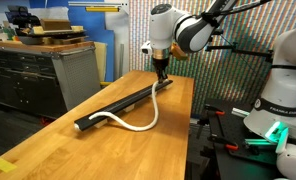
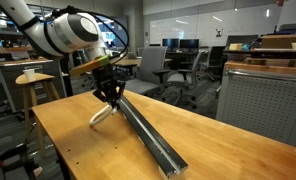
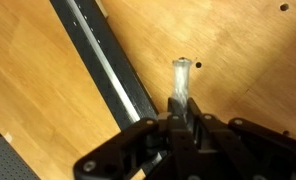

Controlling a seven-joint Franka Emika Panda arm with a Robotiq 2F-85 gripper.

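A pale flexible hose (image 1: 138, 129) curves over the table from the near end of a long black rail (image 1: 120, 104) to my gripper (image 1: 161, 79). In the wrist view, my gripper is shut on the hose (image 3: 181, 78), whose pale end sticks out beyond the fingers. The rail (image 3: 108, 62) runs diagonally to the left of the fingers, with a pale strip along its middle. From the other side, the hose (image 2: 100, 117) bows away from the rail (image 2: 151, 134), and the gripper (image 2: 115, 104) is close to the rail's far end.
The wooden table (image 1: 98, 155) is clear in front of the rail and to its left. Small dark holes (image 3: 198, 65) dot the tabletop. A stool (image 2: 40, 88) and office chairs (image 2: 181, 80) stand beyond it.
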